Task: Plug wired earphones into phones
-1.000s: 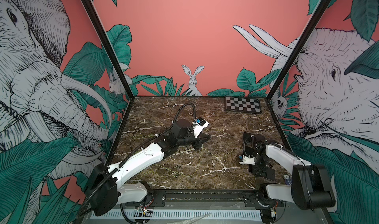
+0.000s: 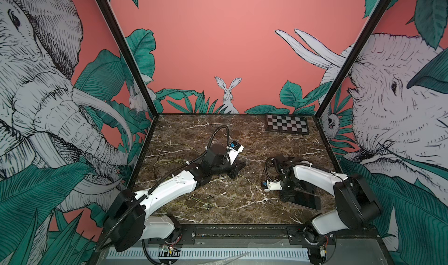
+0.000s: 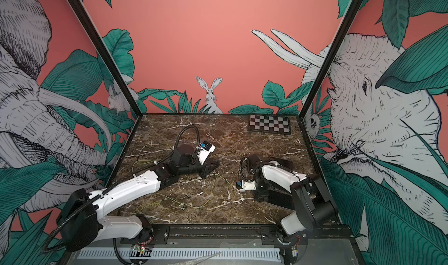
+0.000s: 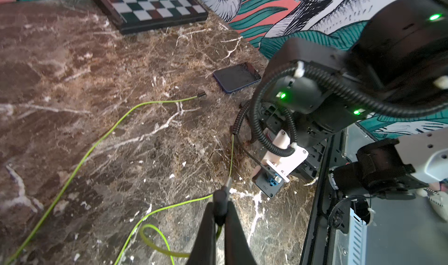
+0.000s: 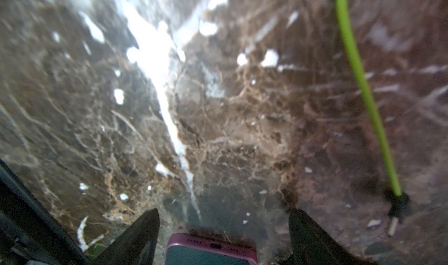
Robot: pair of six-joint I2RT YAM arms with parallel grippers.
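My left gripper is shut on a black earphone plug [image 4: 220,202], whose metal tip points up and away in the left wrist view; its green cable [image 4: 158,250] trails in loops below. On the right, my right gripper stands open. A pink-rimmed phone [image 5: 212,246] shows between its fingers at the bottom of the right wrist view, port edge toward the camera, with gaps on both sides. A dark phone [image 2: 306,200] is partly covered by the right arm in the top left view. Another phone [image 4: 237,77] lies farther back.
A second black plug [image 5: 398,206] on a green cable lies loose on the marble table. A checkerboard [image 2: 287,124] sits at the back right. Thin cables spread over the left half. The table between the arms is mostly bare.
The right arm has moved left over about a second, toward the table's middle. The left arm has barely shifted, its gripper slightly to the left.
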